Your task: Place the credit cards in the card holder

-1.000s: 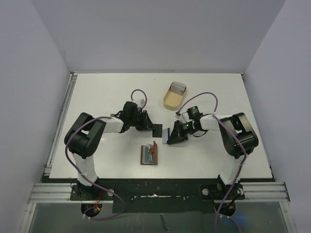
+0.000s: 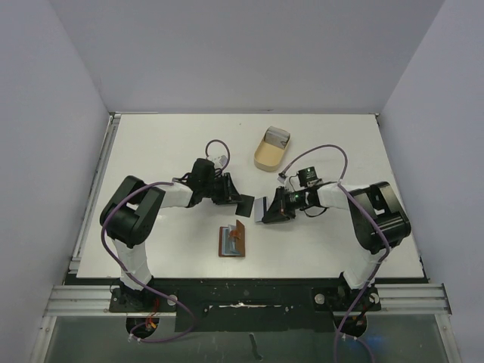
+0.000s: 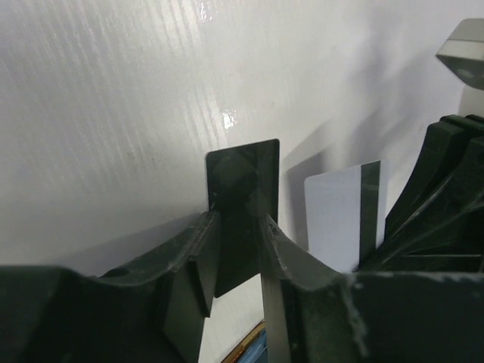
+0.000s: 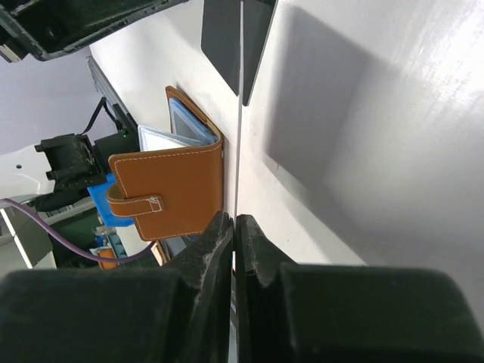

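Observation:
A dark card (image 2: 244, 209) lies at the middle of the table. My left gripper is over it, its fingers part open on either side near the card. My right gripper is shut on a white card with a dark stripe, held upright and seen edge-on in the right wrist view, just right of the dark card. The brown leather card holder (image 4: 170, 189) lies open at the front middle with cards in its sleeves.
A cardboard box (image 2: 269, 151) with a grey item at its end stands at the back. The table's far left and right areas are clear.
My right gripper and the white card have shifted slightly to the right. The left gripper has barely moved.

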